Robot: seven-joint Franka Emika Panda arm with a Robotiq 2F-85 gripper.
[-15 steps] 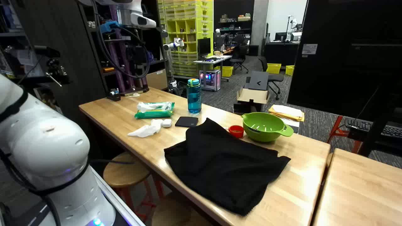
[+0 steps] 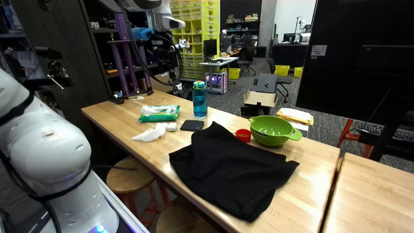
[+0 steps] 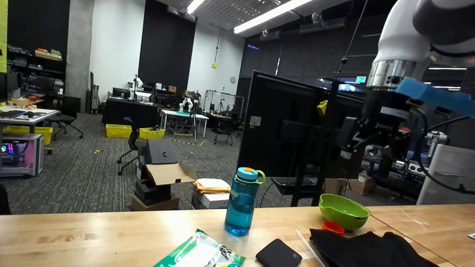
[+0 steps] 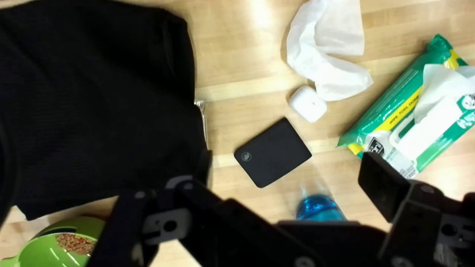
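High above the table, my gripper is open with nothing between its fingers; it also shows at the upper right of exterior view 2. A black cloth lies spread and slightly rumpled on the table. Beside it is a flat black wallet-like item, seen between my fingers from above but far below them. A small white case touches or nearly touches a crumpled white tissue. The green wipes pack has a wipe sticking out. A blue bottle stands upright near the far edge.
Behind the cloth, a green bowl stands beside a small red cup. From under the cloth's edge, a thin pale strip sticks out. Bare wood shows at the table's right end.
In exterior view 1 the raised arm and gripper have shifted right and slightly down. Everything on the table lies where it was.
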